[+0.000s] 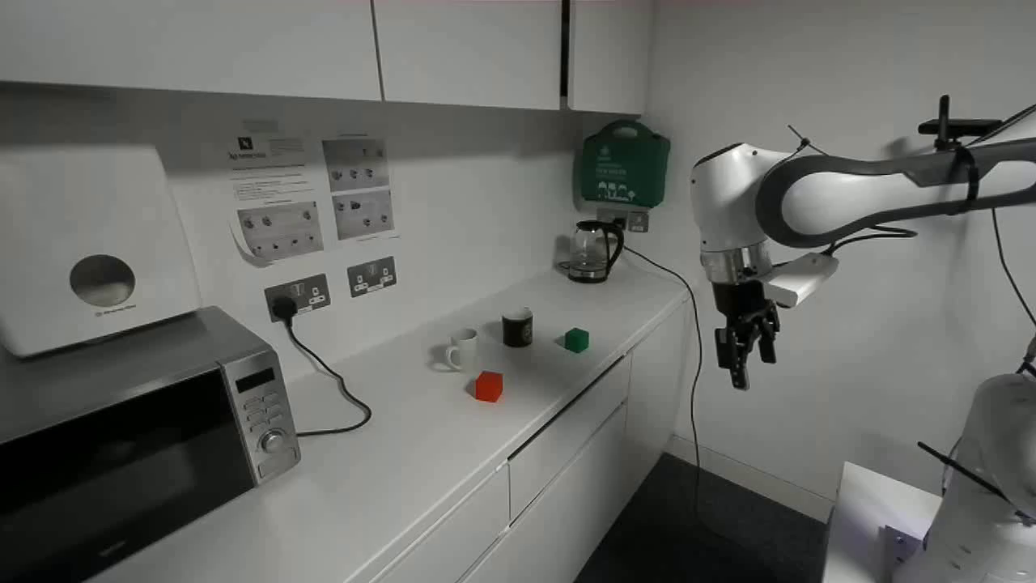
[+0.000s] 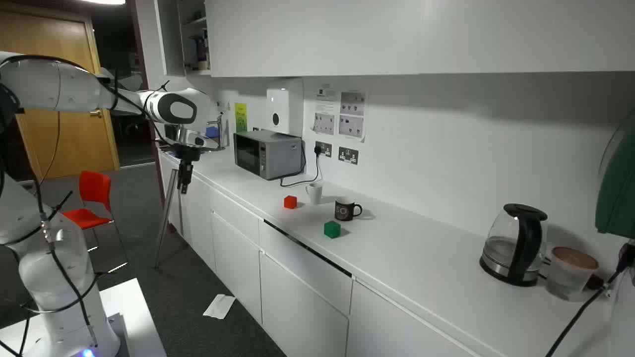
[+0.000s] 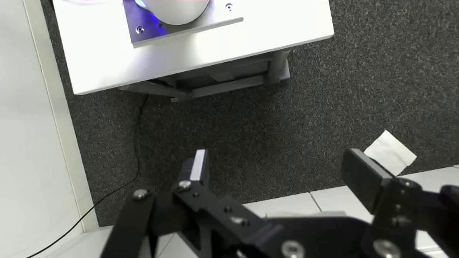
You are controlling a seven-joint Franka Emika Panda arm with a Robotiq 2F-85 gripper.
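High in front of the counter, over the floor, hangs my gripper (image 1: 753,368); its fingers stand wide apart in the wrist view, where the gripper has only dark carpet and a strip of the white cabinets between them. On the counter sit a red cube (image 1: 488,387) and a green cube (image 1: 577,340), well away from the gripper. A white mug (image 2: 314,193) stands just behind the red cube. Beside the green cube is a black mug (image 2: 344,208) with its handle turned toward the kettle. Neither cubes nor mugs appear in the wrist view.
A microwave (image 2: 269,153) stands at one end of the counter (image 1: 408,447), a glass kettle (image 2: 515,245) at the other. Cabinets (image 1: 466,48) overhang the counter. Paper (image 3: 390,152) lies on the floor. The countertop between green cube and kettle is clear.
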